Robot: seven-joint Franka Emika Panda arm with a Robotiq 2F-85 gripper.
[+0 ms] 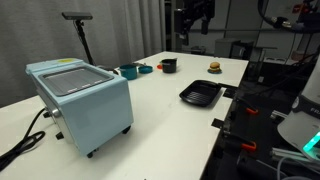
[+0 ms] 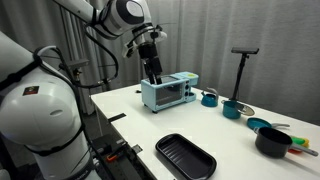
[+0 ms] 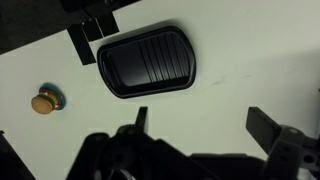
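Observation:
High above the white table hangs my gripper, its two dark fingers spread wide and nothing between them. Below it in the wrist view lies a black ribbed tray [image 3: 150, 62], flat and empty, apart from the fingers. The same tray [image 1: 203, 94] shows in exterior view 1 near the table's right edge, and as a dark pan shape [image 2: 186, 157] in exterior view 2. A light-blue toaster oven [image 1: 88, 102] stands at the left in exterior view 1. A toy burger [image 3: 48, 98] sits left of the tray in the wrist view.
Toward the far end stand a black pot [image 2: 272, 142], a teal pan [image 2: 232, 109] and a teal pot [image 2: 209, 98]. Several colourful pieces [image 2: 300, 143] lie beside the black pot. White table surface [image 1: 165, 125] between oven and tray is clear.

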